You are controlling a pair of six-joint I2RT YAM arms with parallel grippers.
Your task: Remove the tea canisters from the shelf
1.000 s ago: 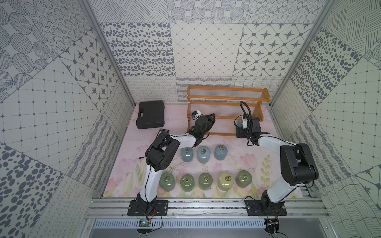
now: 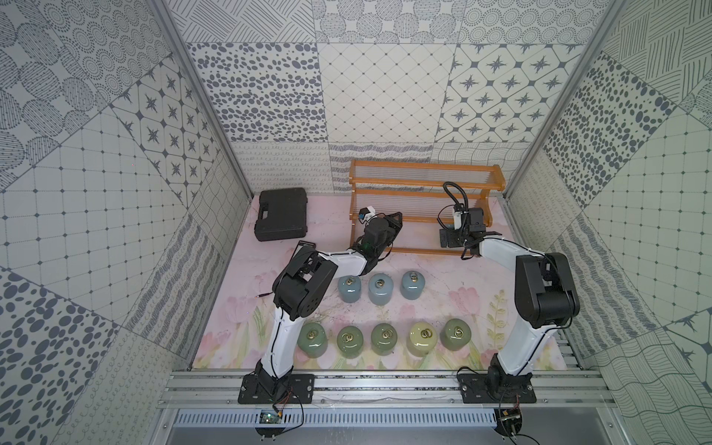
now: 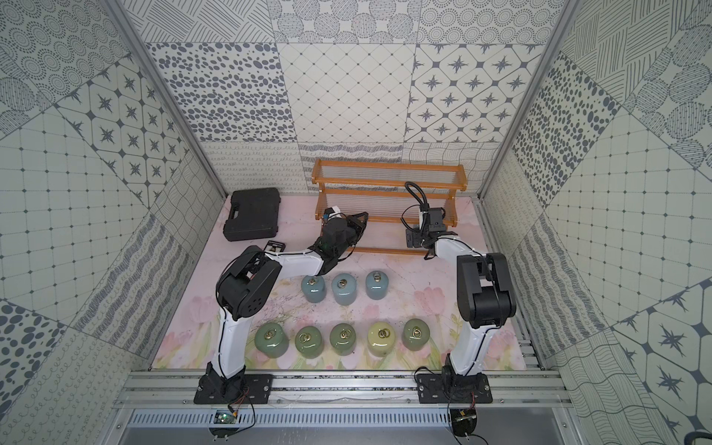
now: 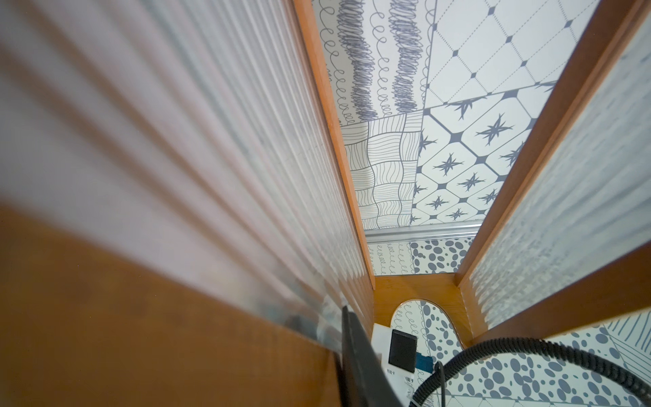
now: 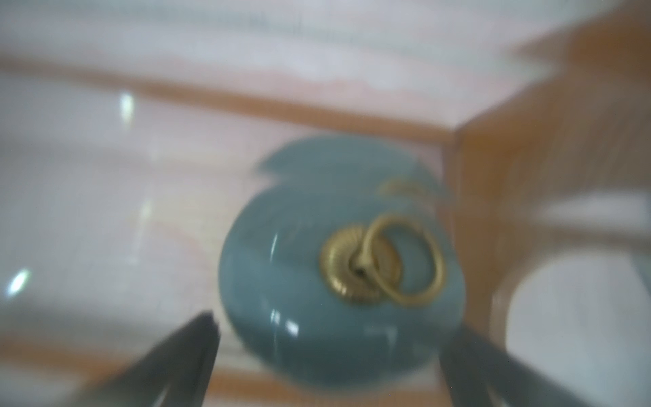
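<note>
A blue-grey canister (image 5: 291, 325) with a brass ring on its lid stands on the lowest tier of the wooden shelf (image 2: 422, 217), close to the right end panel. My right gripper (image 2: 449, 237) is open, with one finger (image 5: 190, 359) on either side of that canister. At the middle tier, my left gripper (image 2: 396, 219) is shut on the wooden front rail (image 4: 135, 298); only one finger (image 4: 358, 359) shows beside the rail, the other is hidden. Three blue-grey canisters (image 2: 380, 288) stand on the table before the shelf. Several green canisters (image 2: 384, 338) line the front edge.
A yellow-green canister (image 2: 422, 338) stands in the front row. At the back left lies a black case (image 2: 282, 213), with a small dark item (image 3: 274, 246) near the left arm. Right of the blue-grey canisters the table is clear.
My right gripper has moved forward and slightly left over the shelf's lowest tier, covering the canister that showed there from above. The left arm stays practically where it was.
</note>
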